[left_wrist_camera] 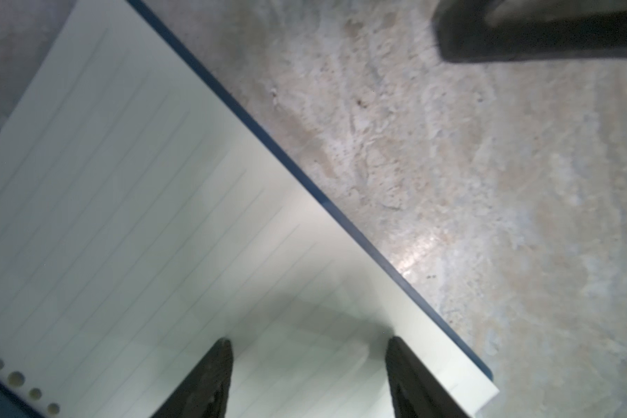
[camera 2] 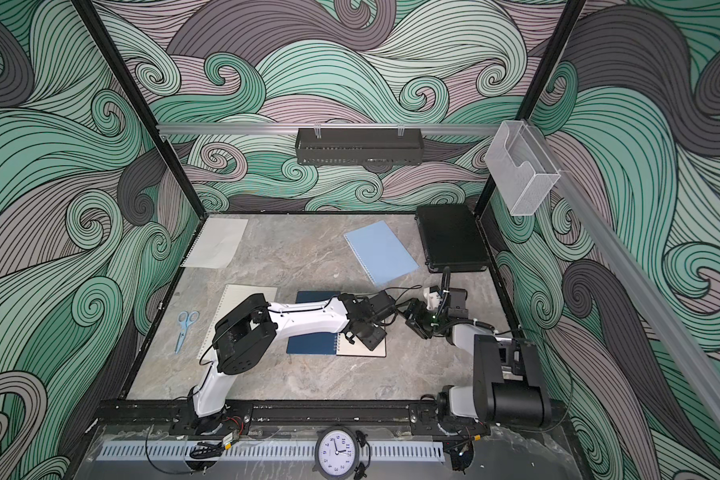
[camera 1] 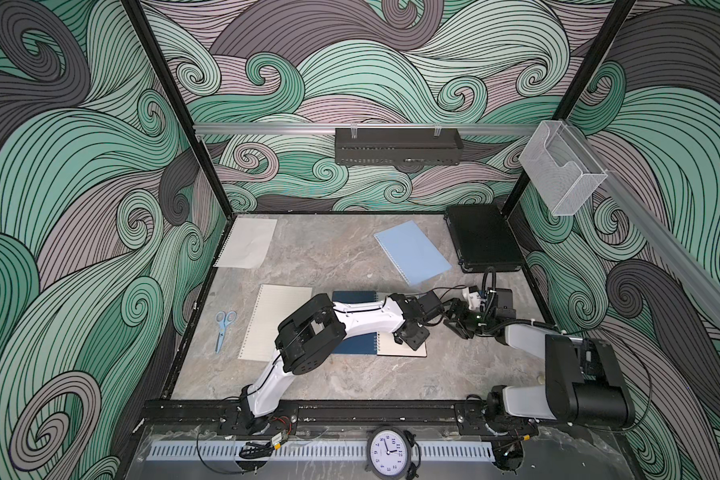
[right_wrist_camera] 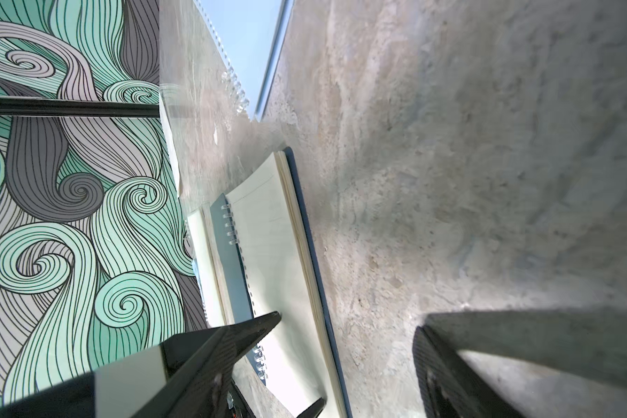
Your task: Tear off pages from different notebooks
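Observation:
The dark blue spiral notebook [camera 1: 354, 342] lies open at the table's middle, its lined cream page [left_wrist_camera: 209, 230] to the right of the cover. Over that page my left gripper is open, with no sheet gripped between its fingers. In the right wrist view, the left gripper's fingertips [right_wrist_camera: 271, 319] are at the page; whether they touch it I cannot tell. My right gripper is open above bare table, just right of the notebook. A light blue spiral notebook [camera 1: 412, 249] lies farther back. At left rests an open cream spiral notebook [camera 1: 264, 328].
A loose white sheet [camera 1: 246, 242] lies at the back left. Light blue scissors [camera 1: 222, 328] lie near the left edge, and a black case [camera 1: 484, 236] fills the back right corner. Bare table shows between the sheet and the light blue notebook.

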